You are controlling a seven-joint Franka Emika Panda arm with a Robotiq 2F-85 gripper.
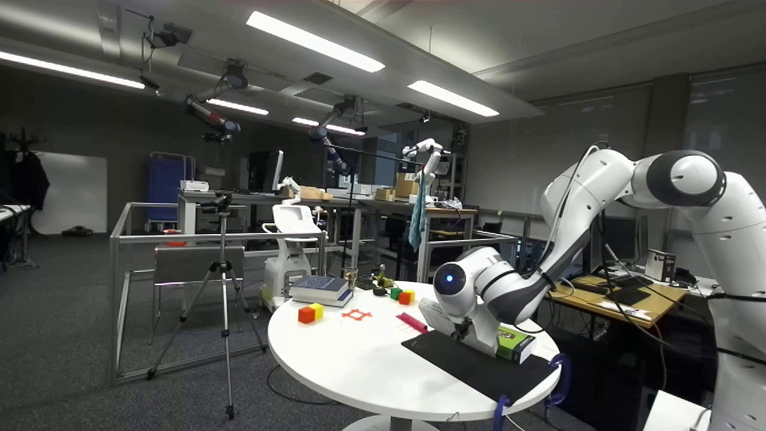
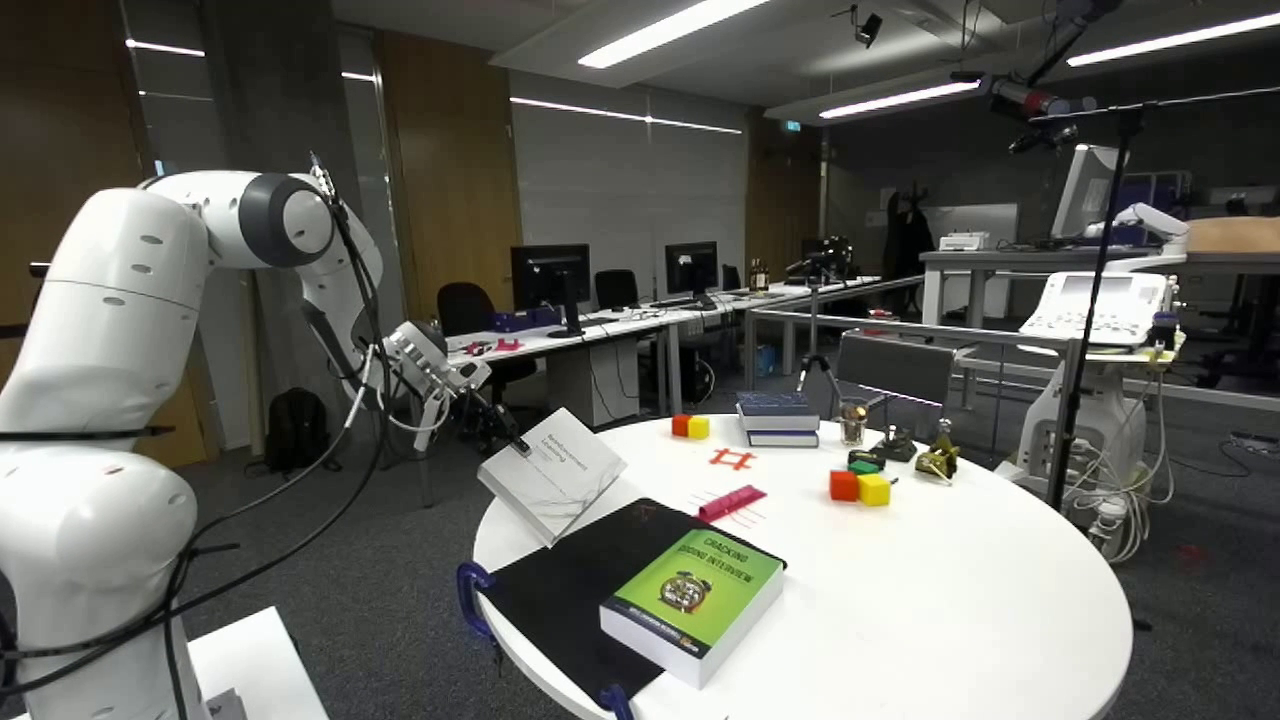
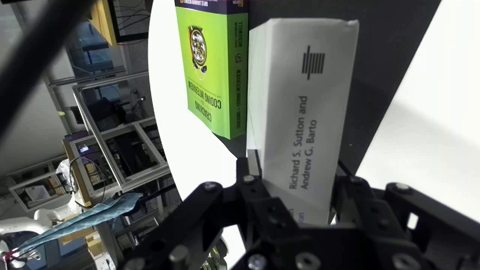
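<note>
A thick white book, "Reinforcement Learning" (image 2: 554,474), is clamped by my gripper, its fingers on either side of the spine. The book's spine (image 3: 310,90) faces the wrist camera. In exterior view 2 the book is tilted, with the gripper (image 2: 516,439) at its raised far-left edge. Whether its lower edge still touches the black mat (image 2: 576,588) or the table is unclear. The green book "Cracking the Coding Interview" (image 2: 696,588) lies flat, partly on the mat, beside the white one. In exterior view 1 the arm hides much of the white book (image 1: 434,313).
Toy blocks (image 2: 859,486), a pink piece (image 2: 729,503), a red frame shape (image 2: 732,458) and two stacked blue books (image 2: 777,415) are on the round white table (image 2: 960,588). Blue clamps (image 2: 473,596) grip its edge. Its front right side is bare in exterior view 2.
</note>
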